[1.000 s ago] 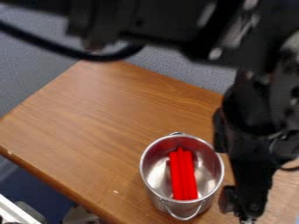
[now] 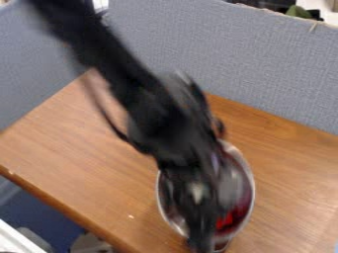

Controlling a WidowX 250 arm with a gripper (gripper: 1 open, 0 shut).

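Note:
A silver metal pot (image 2: 235, 161) sits on the wooden table (image 2: 79, 153) at centre right, with red showing inside it at its right. The black arm comes down from the top left, and its gripper (image 2: 201, 217) is over and in front of the pot, hiding most of the inside. The gripper is motion-blurred, so I cannot tell how its fingers stand or whether they touch the red object (image 2: 232, 215).
Grey partition walls (image 2: 244, 69) border the table at the back and left. The tabletop is clear left and right of the pot. The table's front left edge drops to a dark blue floor (image 2: 40, 215).
The arm has swung from the upper right and right side leftward over the pot, now covering most of the red object that was visible inside it.

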